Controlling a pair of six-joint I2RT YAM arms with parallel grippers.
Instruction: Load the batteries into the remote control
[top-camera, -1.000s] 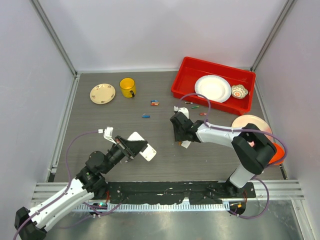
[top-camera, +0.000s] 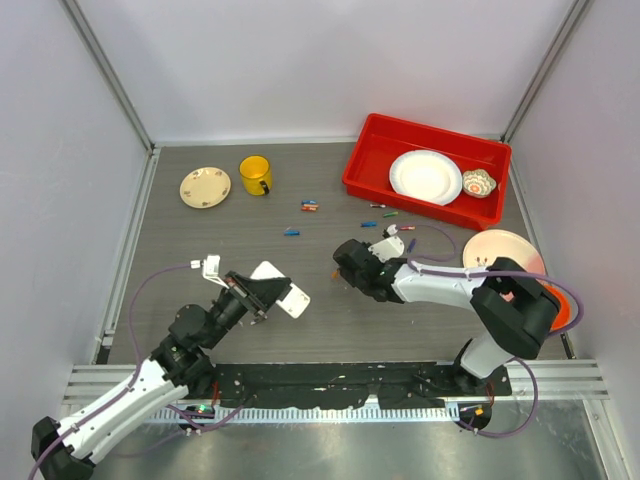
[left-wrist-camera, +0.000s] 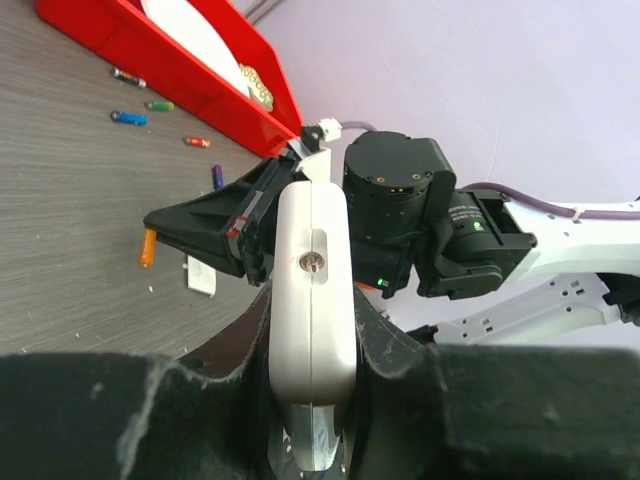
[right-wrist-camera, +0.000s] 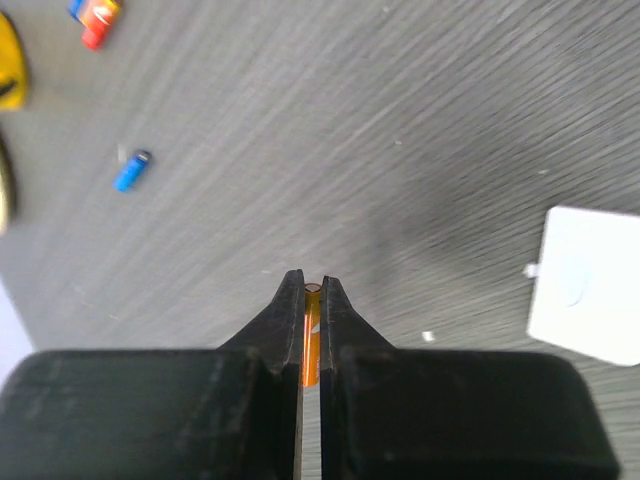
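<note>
My left gripper (top-camera: 278, 289) is shut on the white remote control (top-camera: 295, 300), held upright in the left wrist view (left-wrist-camera: 311, 290). My right gripper is shut on an orange battery, which hangs below the black fingers (left-wrist-camera: 190, 225) in the left wrist view. A white flat piece (right-wrist-camera: 585, 285), probably the remote's cover, lies on the table right of it. Loose batteries lie farther back: blue (top-camera: 292, 232), red (left-wrist-camera: 196, 141), green (left-wrist-camera: 160, 106) and several others.
A red tray (top-camera: 362, 170) with a plate and bowl stands at the back right. A yellow mug (top-camera: 255, 175) and small plate (top-camera: 204, 187) are at the back left. The centre-left table is clear.
My right gripper has moved slightly leftward and toward the front with the orange battery, turning as it went. The left gripper and remote look almost unmoved.
</note>
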